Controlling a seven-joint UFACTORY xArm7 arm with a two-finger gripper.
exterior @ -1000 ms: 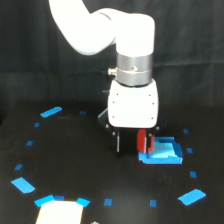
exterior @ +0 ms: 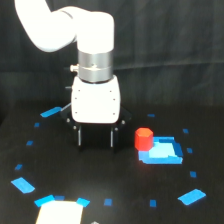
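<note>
A red block [exterior: 144, 139] stands at the back left corner of a small blue tray [exterior: 176, 158] with a pale, whitish-blue bottom. It overlaps the tray's left side in the picture; whether it rests inside, on the rim or just behind cannot be told. Left of both, my white gripper [exterior: 96, 142] hangs over the dark table, its two thin dark fingers spread wide. Between them only black tabletop shows, so the gripper is open and clear of the block.
Blue tape strips lie about the table, one at the right [exterior: 191, 197] and one at the left [exterior: 22, 185], with several small blue squares. A pale object [exterior: 60, 212] is cut off by the bottom edge. The table's middle is bare.
My gripper has moved left, away from the tray. Before, its right finger was close by the red block and partly covered it; now the block shows in full at the tray's corner.
</note>
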